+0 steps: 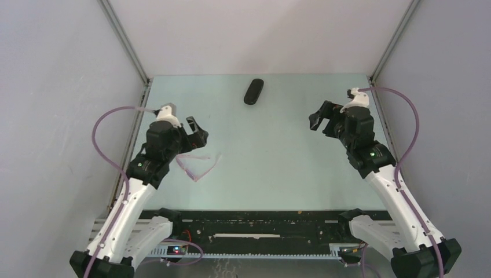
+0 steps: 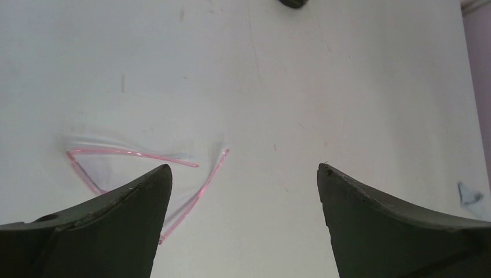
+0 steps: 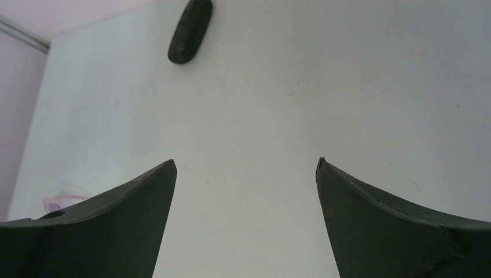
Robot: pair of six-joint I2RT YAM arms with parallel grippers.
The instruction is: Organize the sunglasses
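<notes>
Pink-framed sunglasses (image 1: 186, 169) lie on the left half of the table with their arms spread. In the left wrist view both thin pink arms of the sunglasses (image 2: 130, 153) show clearly, while the left finger hides part of the frame. My left gripper (image 1: 200, 130) hangs open above and behind them, nothing between its fingers. A black elongated case (image 1: 253, 91), apparently closed, rests at the back middle of the table. Over the right half, my right gripper (image 1: 319, 128) is open and empty, apart from both objects. The right wrist view catches the case (image 3: 190, 30) at its top.
Something small and pale blue (image 2: 473, 198), perhaps a cloth, lies at the right edge of the left wrist view. Walls close in the table (image 1: 266, 156) at the back and both sides. Its middle is clear.
</notes>
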